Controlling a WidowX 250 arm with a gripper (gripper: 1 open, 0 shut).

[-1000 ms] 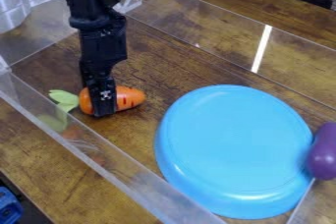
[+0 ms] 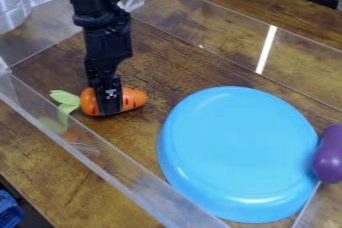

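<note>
A black robot arm reaches down from the top left, and its gripper (image 2: 104, 96) is low over an orange toy carrot (image 2: 128, 99) with pale green leaves (image 2: 64, 108). The fingers overlap the carrot's middle; whether they are closed on it cannot be told from this view.
A large light blue plate (image 2: 233, 154) fills the lower right, with a purple object (image 2: 329, 156) at its right edge. Clear plastic walls border the wooden work surface. A blue item (image 2: 7, 212) shows at the bottom left. The wood behind the plate is clear.
The arm has shifted very slightly; the carrot stays in the same place.
</note>
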